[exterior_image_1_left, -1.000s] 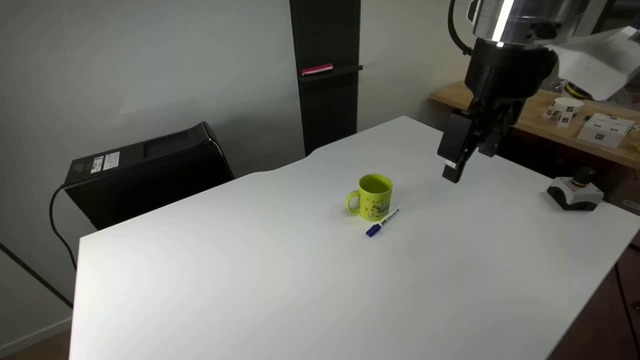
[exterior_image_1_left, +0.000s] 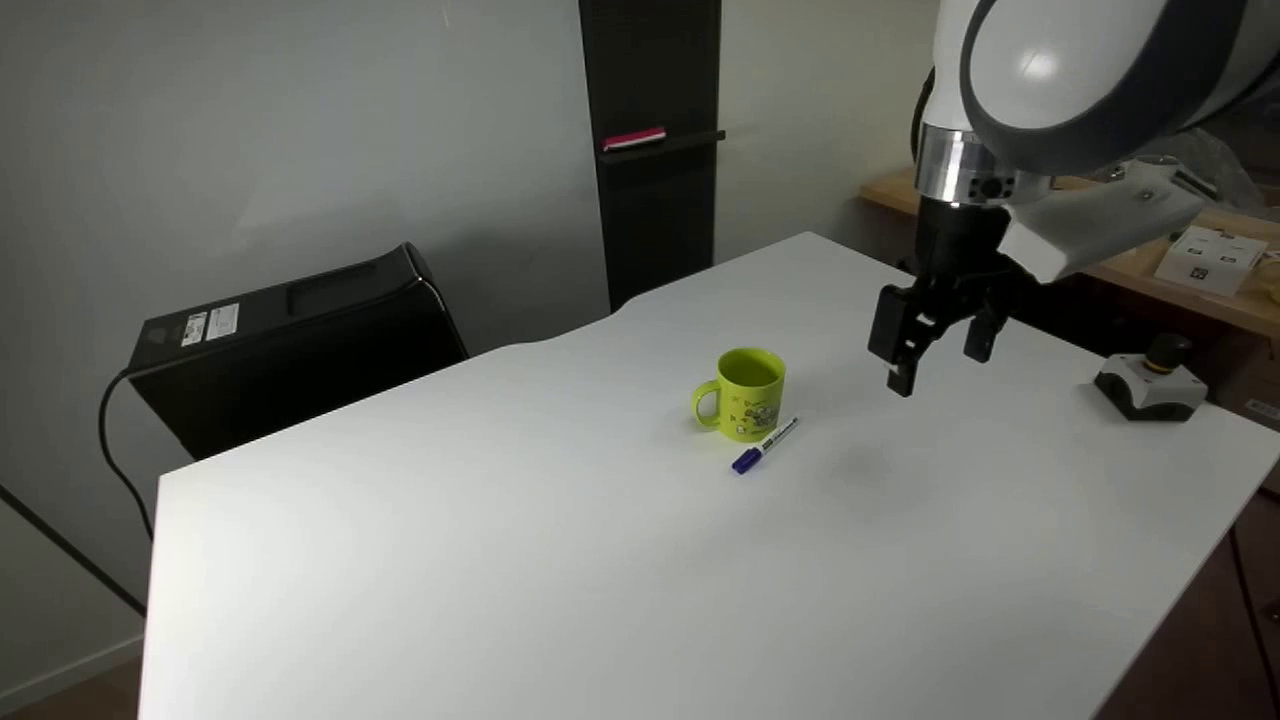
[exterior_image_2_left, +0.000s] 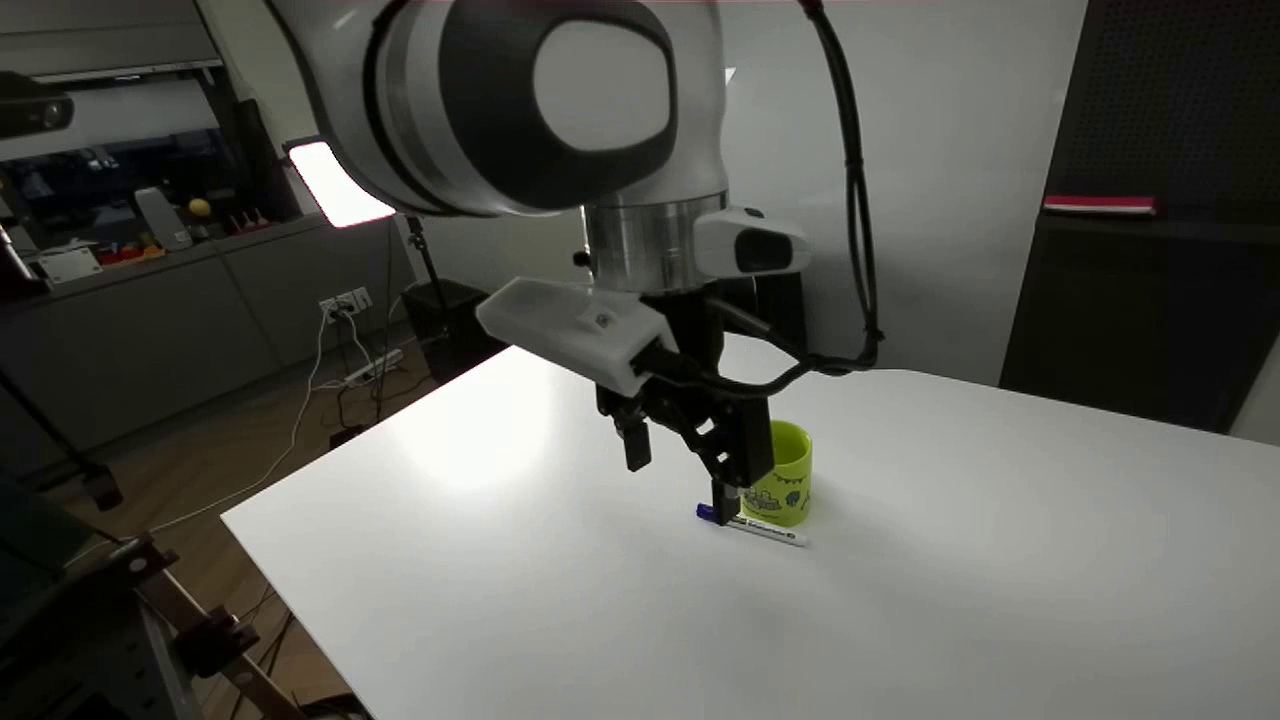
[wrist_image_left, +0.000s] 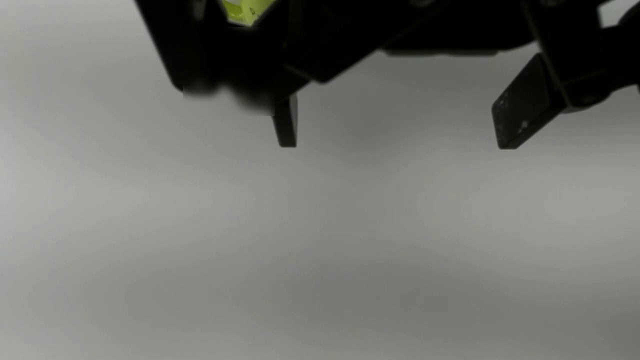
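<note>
A lime-green mug (exterior_image_1_left: 751, 396) with printed figures stands upright on the white table (exterior_image_1_left: 480, 564), its handle toward the left in exterior view 1. Close beside it lies a white marker (exterior_image_1_left: 765, 446) with a dark blue cap. My gripper (exterior_image_1_left: 942, 366) is up above the table, to the right of both in that view. Its black fingers are spread wide in the wrist view, with only bare table between the fingertips. From exterior view 2, the gripper (exterior_image_2_left: 681, 480) partly covers the mug (exterior_image_2_left: 786, 480) and the marker (exterior_image_2_left: 768, 529).
Near the table's right edge sits a white and black button box (exterior_image_1_left: 1152, 378). A black case (exterior_image_1_left: 300, 348) stands behind the far left edge. Most of the tabletop is clear.
The arm has come lower and the gripper has turned, so its two fingers now show apart in exterior view 1. Mug and marker have stayed in place.
</note>
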